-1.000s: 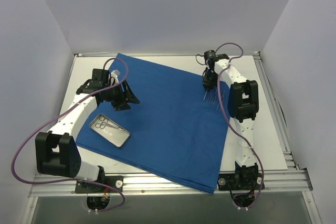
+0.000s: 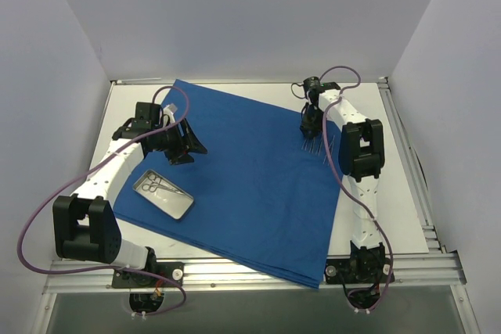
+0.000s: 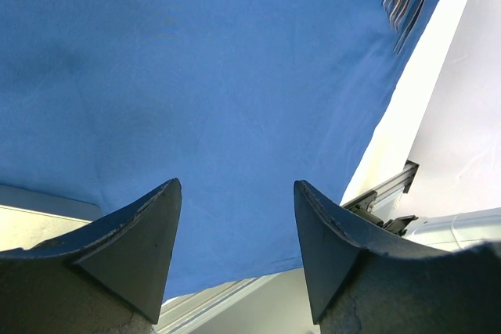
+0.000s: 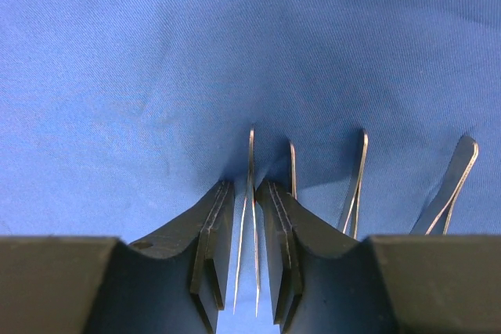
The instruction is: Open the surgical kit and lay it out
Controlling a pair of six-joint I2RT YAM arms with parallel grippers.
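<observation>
A blue cloth covers much of the white table. A steel tray holding scissors lies at its left. My left gripper hovers open above the cloth beside the tray, nothing between its fingers. At the cloth's right edge my right gripper is part open, low over a thin steel forceps, its fingertips either side of the forceps; I cannot tell whether they touch it. More tweezer-like instruments lie in a row to its right.
The cloth's middle is clear. White table strips show at the sides, with walls around the back, left and right.
The right gripper has shifted very slightly at the row of instruments. The left arm looks unmoved.
</observation>
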